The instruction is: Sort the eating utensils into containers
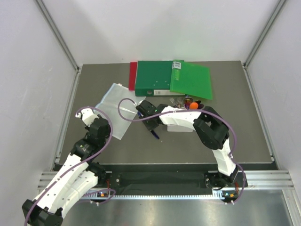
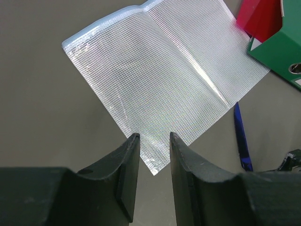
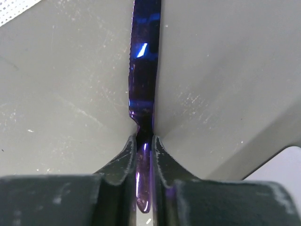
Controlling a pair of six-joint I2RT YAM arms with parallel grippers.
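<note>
A shiny dark blue-purple knife (image 3: 143,70) lies on the grey table, its handle (image 1: 155,135) showing below the right arm. My right gripper is at the knife's narrow neck, its fingertips close against both sides, not yet shut on it. From above, that gripper is mostly covered by its own arm. My left gripper is over the table at the left, partly open, with nothing between its fingers. Forks and other utensils (image 1: 178,101) stick up behind the right arm. Below them sits a white container (image 1: 180,128), partly hidden by the arm.
A translucent plastic pouch (image 1: 117,108) with a fine grid pattern lies flat left of the knife. A green binder (image 1: 153,75) and a green folder (image 1: 192,80) lie at the back, beside a red one (image 1: 132,75). An orange ball-like object (image 1: 194,106) is near the utensils. The table's front is clear.
</note>
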